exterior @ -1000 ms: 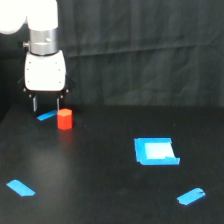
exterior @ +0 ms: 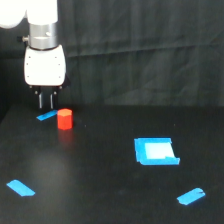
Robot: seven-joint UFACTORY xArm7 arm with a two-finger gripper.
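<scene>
My gripper (exterior: 47, 102) hangs from the white arm at the upper left, pointing down. Its two thin dark fingers stand apart with a narrow gap, and nothing shows between them. Just below and to the right of it, a red block (exterior: 65, 119) stands on the black table. A strip of blue tape (exterior: 47, 115) lies on the surface below the fingers, left of the block. Whether the fingertips are behind the block or directly over the tape is hard to judge from this angle.
On the right, a white square framed in blue tape (exterior: 157, 140) lies on the table (exterior: 105, 170). Other blue tape strips mark the front left (exterior: 20, 188) and front right (exterior: 190, 196). The middle is clear; a black curtain hangs behind.
The gripper's fingers have come closer together, and the hand sits slightly higher. The red block and the tape have not moved.
</scene>
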